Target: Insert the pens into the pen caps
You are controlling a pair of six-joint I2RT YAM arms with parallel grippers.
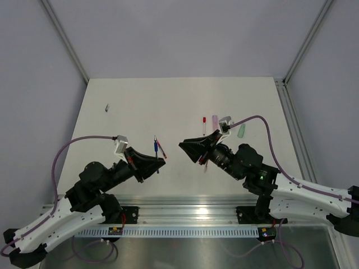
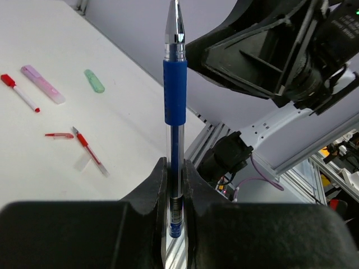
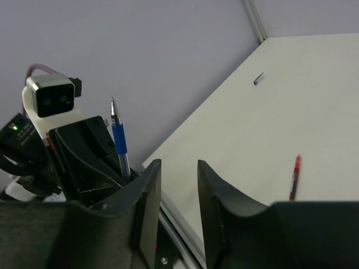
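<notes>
My left gripper (image 1: 157, 165) is shut on an upright blue pen (image 2: 174, 92), tip up with no cap on it, seen in all views. My right gripper (image 1: 188, 148) is apart from it to the right, its fingers parted and nothing between them in the right wrist view. A small blue item, perhaps a cap (image 3: 258, 78), lies at the table's back left (image 1: 106, 107). A red pen (image 2: 90, 151) and a small red piece (image 2: 59, 135), possibly a cap, lie on the table.
A red-and-white marker (image 2: 21, 92), a pink highlighter (image 2: 44, 84) and a green item (image 2: 94, 81) lie to the right on the white table (image 1: 129, 101). The back middle is clear.
</notes>
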